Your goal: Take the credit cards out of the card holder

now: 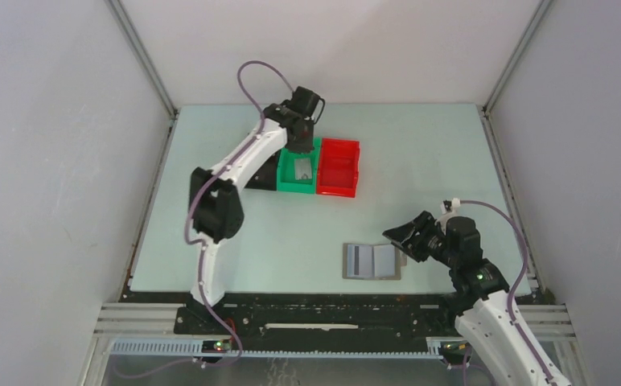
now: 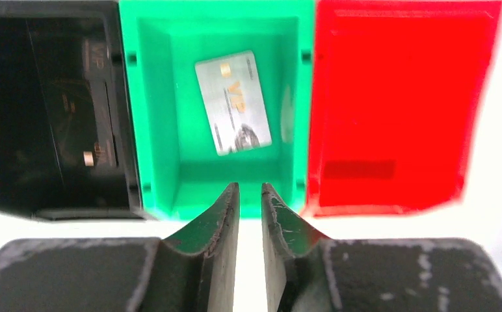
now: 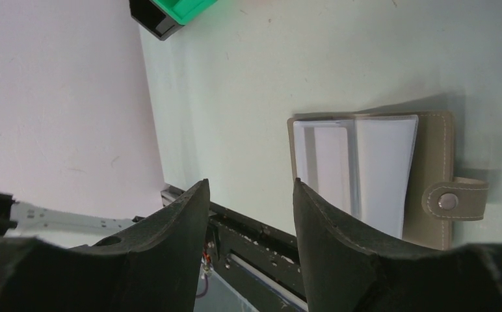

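Observation:
A silver card (image 2: 233, 101) marked VIP lies flat in the green bin (image 2: 155, 110). Dark cards (image 2: 102, 123) lie in the black bin (image 2: 14, 110). My left gripper hangs above the bins, its fingertips a narrow gap apart with nothing visible between them. The open card holder (image 3: 437, 156), grey-brown with clear sleeves and a snap strap, lies at the front right of the table. Over it, my right gripper stands open and empty.
The red bin (image 1: 338, 167) adjoins the green one on the right. The middle and back right of the table (image 1: 420, 153) are clear.

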